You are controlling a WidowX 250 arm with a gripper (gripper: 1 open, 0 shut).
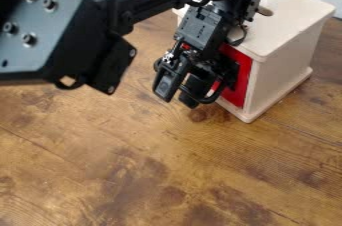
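Note:
My black gripper [187,82] hangs pointed down in front of a cream box [278,55] with a red panel [235,88] on its near face. The fingers are close to that red panel, covering part of it, and I cannot tell whether they touch it, are open, or hold anything.
Wooden floor [147,170] fills the foreground and left, with free room there. The large dark arm housing blocks the upper left of the view. A small wooden piece on the box top is partly hidden behind the arm.

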